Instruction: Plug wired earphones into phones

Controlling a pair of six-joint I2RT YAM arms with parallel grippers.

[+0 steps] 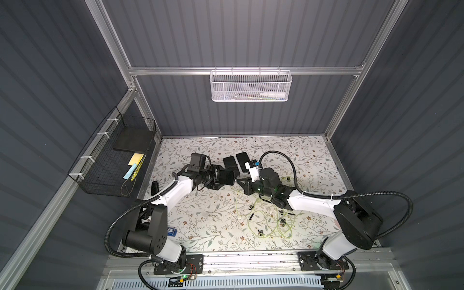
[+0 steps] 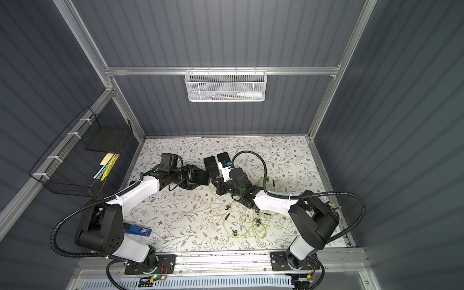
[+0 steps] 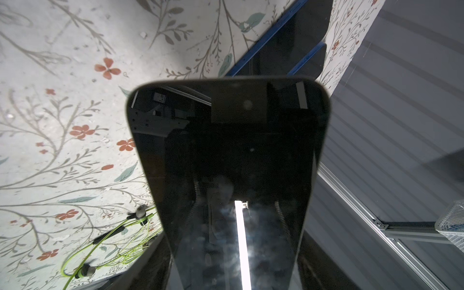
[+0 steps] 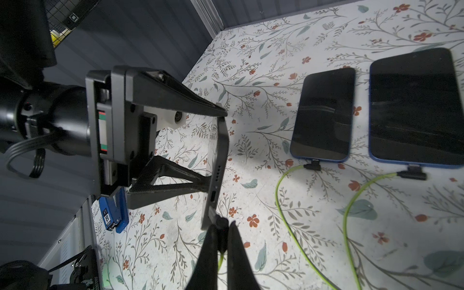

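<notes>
My left gripper (image 1: 217, 176) is shut on a black phone, held off the table, its bottom edge with the port showing in the right wrist view. My right gripper is shut on a dark earphone plug (image 4: 221, 227) with a green cable. The plug's tip is right at the lower part of the held phone's edge; whether it is inside the port, I cannot tell. Two more phones lie on the table, a smaller one (image 4: 322, 113) and a larger one (image 4: 415, 106), each with a green cable's plug at its bottom edge.
Tangled green cables (image 1: 270, 227) and earbuds lie on the front middle of the table. A blue item (image 2: 137, 230) lies at the front left. A wire basket (image 1: 96, 178) hangs on the left wall, a white mesh basket (image 1: 250, 87) on the back wall.
</notes>
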